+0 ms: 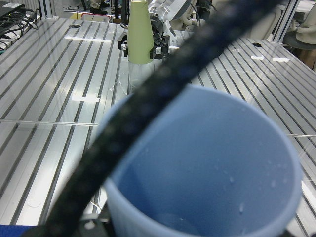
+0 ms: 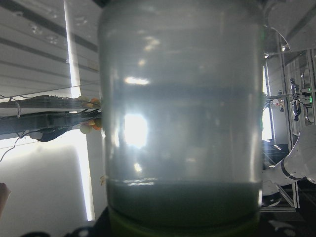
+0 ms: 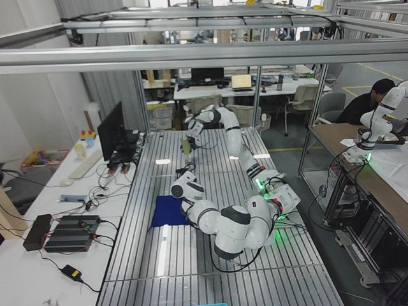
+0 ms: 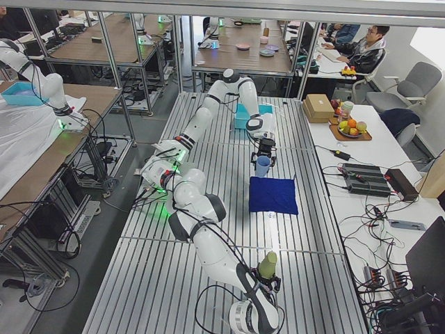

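Note:
A blue cup (image 4: 263,165) is held by my left gripper (image 4: 263,158) just beyond the folded navy cloth (image 4: 272,196); the cup fills much of the left wrist view (image 1: 202,158), behind a blurred black cable. My right gripper (image 4: 267,277) is shut on a green bottle (image 4: 268,263) at the near end of the metal table (image 4: 153,292). The bottle shows upright in the left wrist view (image 1: 140,34), and its clear body fills the right wrist view (image 2: 180,128).
A turquoise bin (image 4: 243,117) stands at the far end of the table. A side desk with a fruit board (image 4: 348,133), power units (image 4: 365,181) and a monitor runs along the table's edge. The table between cup and bottle is clear.

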